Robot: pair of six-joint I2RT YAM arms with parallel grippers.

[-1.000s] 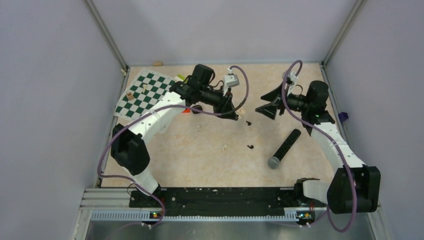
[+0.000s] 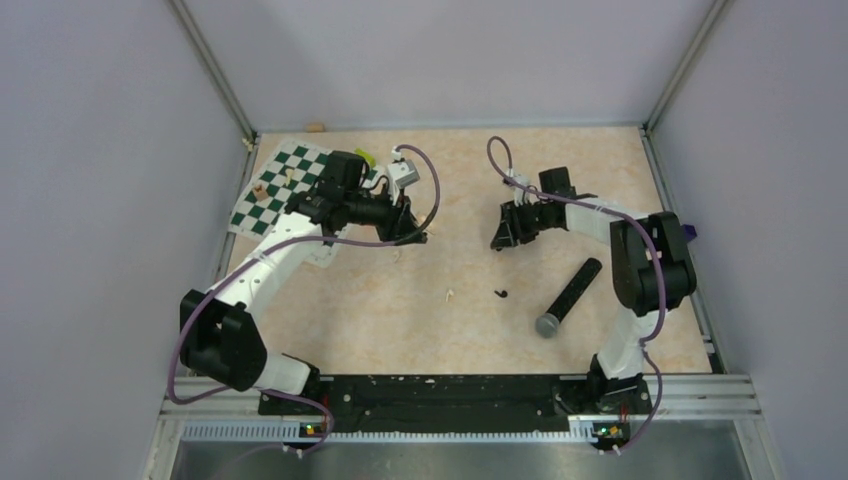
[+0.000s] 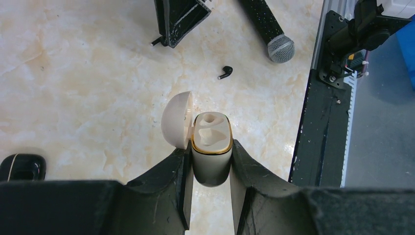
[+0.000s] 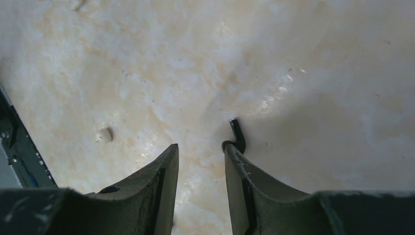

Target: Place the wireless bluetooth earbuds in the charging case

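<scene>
My left gripper is shut on a white charging case [image 3: 211, 169], held above the table with its lid [image 3: 177, 120] swung open; both sockets in it look empty. In the right wrist view, the fingers of my right gripper stand apart with a gap between them. One black earbud [image 4: 238, 137] lies on the table at the right fingertip, partly hidden by it and not between the fingers. A second black earbud [image 3: 225, 72] rests nearer the front of the table. White earbuds [image 2: 449, 295] lie further left.
A black microphone [image 2: 570, 297] lies on the right side of the table. At the left are a green-and-white checkerboard [image 2: 262, 205] and, in the left wrist view, a black case [image 3: 22, 167]. The front middle of the table is largely clear.
My left arm has drawn back leftward with the white case. The right gripper has moved left and down to the upper black earbud, its fingers closer together than before.
</scene>
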